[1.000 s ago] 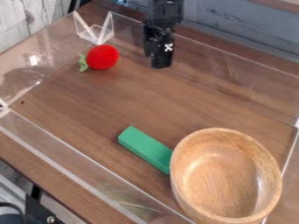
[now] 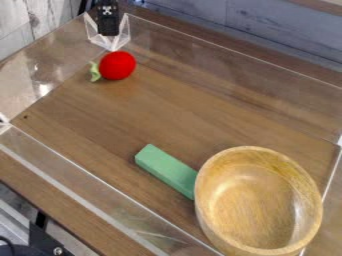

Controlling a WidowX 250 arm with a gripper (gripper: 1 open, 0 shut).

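Note:
My gripper (image 2: 107, 22) is at the top left edge of the view, dark and mostly cropped, above a clear crown-like plastic piece (image 2: 110, 38). A red vegetable with a green stem (image 2: 116, 66), like a tomato or pepper, lies just below that piece. The fingers are too small and cut off to show their state clearly. A green block (image 2: 167, 170) lies in the lower middle, beside a large wooden bowl (image 2: 258, 200) at the lower right.
The wooden table (image 2: 214, 100) has clear room across its middle and right. Walls border it at the back and left, and clear edging runs along the lower left.
My gripper has moved left and up, from over the back middle of the table to above the clear piece. The objects on the table stay in place.

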